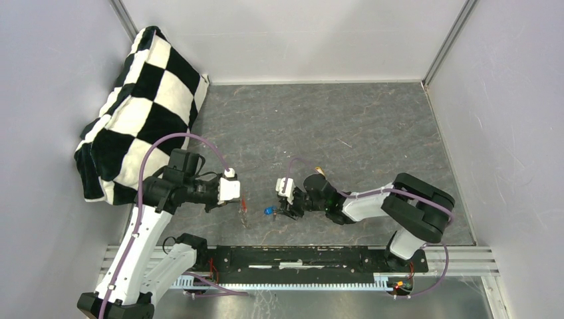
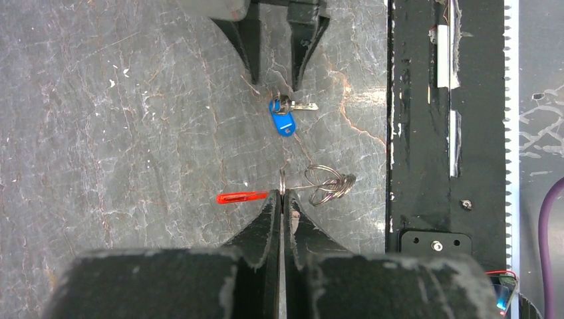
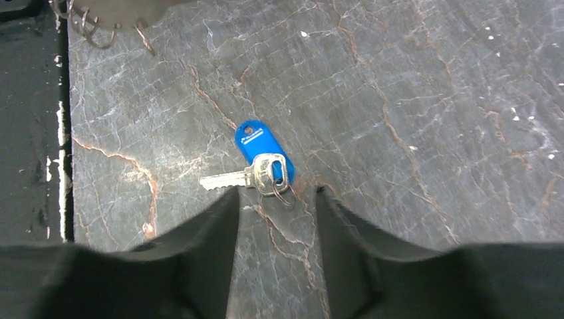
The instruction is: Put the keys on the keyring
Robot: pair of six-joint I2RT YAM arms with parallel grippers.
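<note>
In the left wrist view, my left gripper is shut on the keyring, which has a red tag on one side and several wire loops on the other. A silver key with a blue tag lies on the grey table between the two arms. Close by it, my right gripper stands open, its fingers apart. The right wrist view shows the key's silver head over the blue tag, just beyond the fingertips and not gripped. A small ring passes through the head.
A yellow tag lies behind the right arm, partly hidden. A checkered cushion fills the left back corner. The black rail borders the table's front edge. The back and right of the table are otherwise clear.
</note>
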